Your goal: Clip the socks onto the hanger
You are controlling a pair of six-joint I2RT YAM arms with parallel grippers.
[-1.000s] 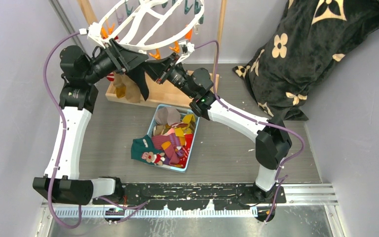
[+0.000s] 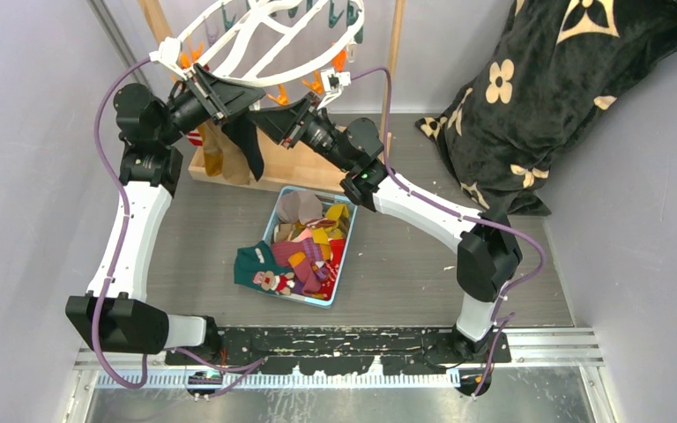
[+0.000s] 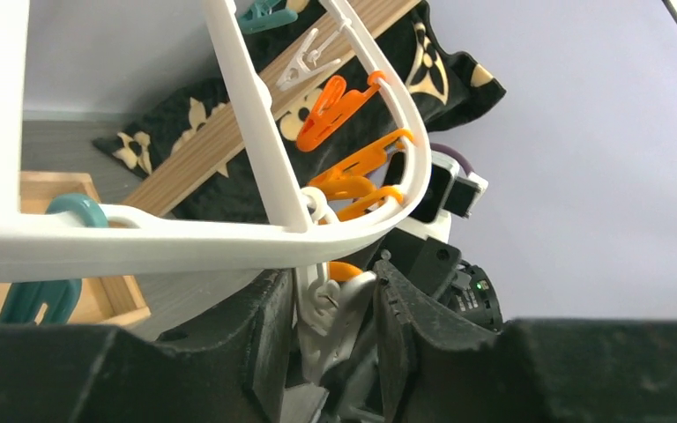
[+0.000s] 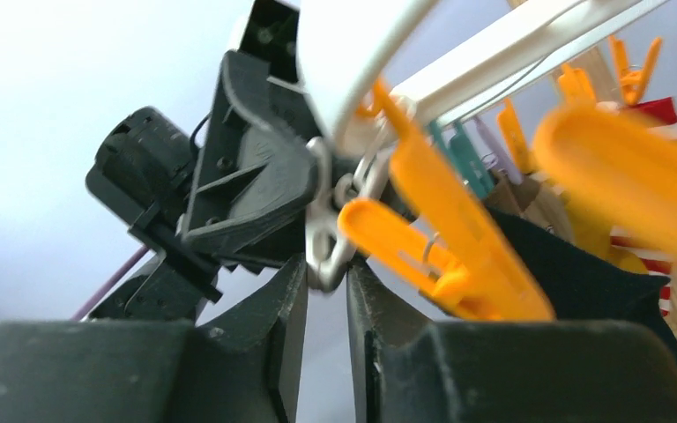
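Observation:
Both grippers meet at the front rim of the white hanger [image 2: 294, 70]. My left gripper has its fingers around a white clip [image 3: 331, 326] beneath the rim; whether it grips is unclear. My right gripper is at a white clip too, close to orange clips [image 4: 458, 229]; whether the gripper is open or shut is unclear. A dark sock [image 2: 247, 141] and brown socks [image 2: 216, 157] hang behind the left gripper. Loose socks [image 2: 304, 251] fill the blue bin below.
The wooden stand [image 2: 304, 172] is at the back. A black patterned cloth [image 2: 546, 106] covers the back right. Floor [image 2: 405, 273] right of the bin is clear.
My left arm has shifted slightly rightward, with its gripper staying at the hanger rim. The right arm shows little change.

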